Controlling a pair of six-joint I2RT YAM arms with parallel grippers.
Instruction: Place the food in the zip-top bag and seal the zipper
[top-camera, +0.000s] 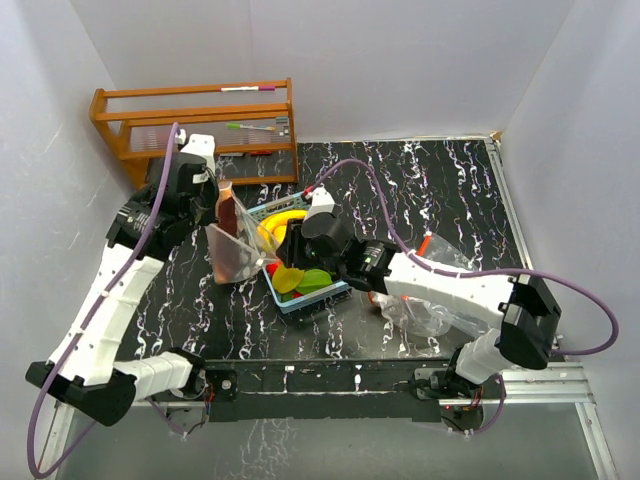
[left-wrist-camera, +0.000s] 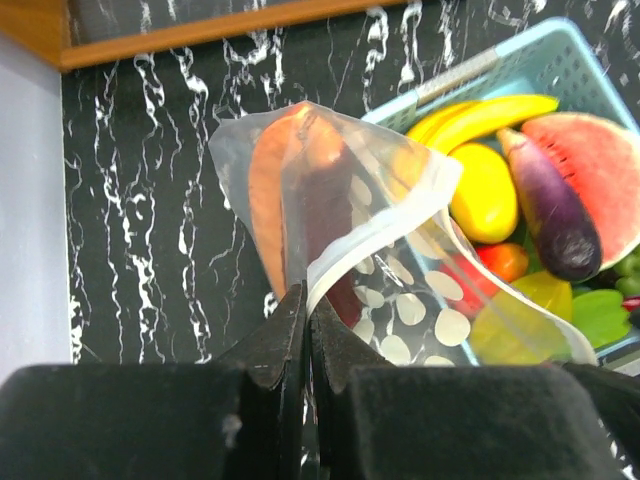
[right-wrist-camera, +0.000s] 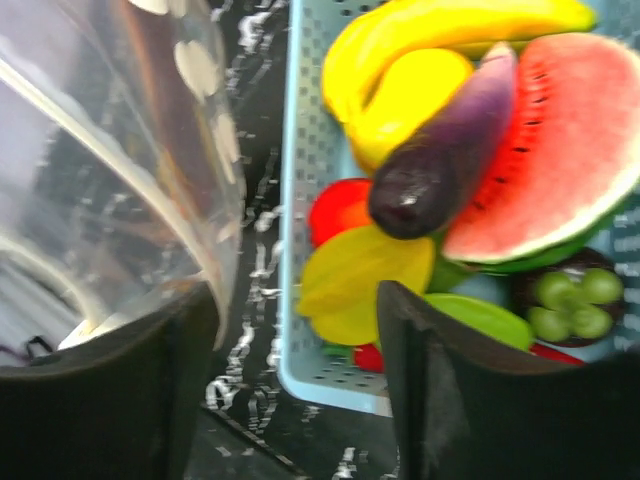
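Observation:
The clear zip top bag (top-camera: 232, 254) hangs left of the food basket, its mouth spread. My left gripper is shut on the white rim of the bag (left-wrist-camera: 385, 230). Long orange food (left-wrist-camera: 268, 180) and a darker reddish-brown piece show through the plastic. My right gripper stands part open above the basket's near left corner, no food between its fingers. The bag's other rim ends close beside its left finger (right-wrist-camera: 200, 318); whether they touch I cannot tell. In the blue basket (right-wrist-camera: 290, 230) lie bananas (right-wrist-camera: 440, 45), an eggplant (right-wrist-camera: 445, 150) and a watermelon slice (right-wrist-camera: 570, 140).
More clear bags with orange strips (top-camera: 430, 312) lie right of the basket, partly under my right arm. A wooden rack (top-camera: 200, 114) stands at the back left. The dark table is clear at the back right (top-camera: 440, 190).

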